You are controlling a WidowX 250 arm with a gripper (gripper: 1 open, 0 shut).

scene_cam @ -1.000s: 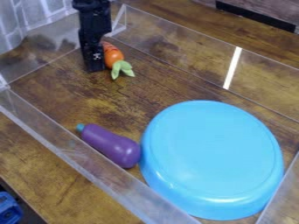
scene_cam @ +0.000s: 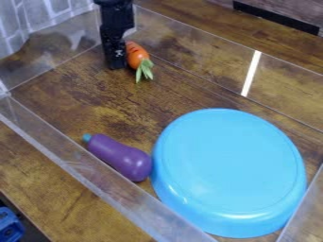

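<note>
My black gripper point(scene_cam: 116, 45) reaches down at the top left, at the back corner of the clear-walled tray. An orange carrot point(scene_cam: 136, 57) with pale green leaves lies right against its right side. Whether the fingers are open or shut on the carrot is hidden. A purple eggplant point(scene_cam: 117, 158) lies at the lower left beside a large upturned blue round lid or dish point(scene_cam: 228, 170) on the wooden floor.
Clear walls point(scene_cam: 44, 128) bound the area on the left and back. The middle and upper right of the wooden surface are clear. A blue object point(scene_cam: 8, 227) sits outside at the lower left corner.
The gripper and carrot have shifted slightly to the right, and the carrot's leaves have turned to point more downward and to the right.
</note>
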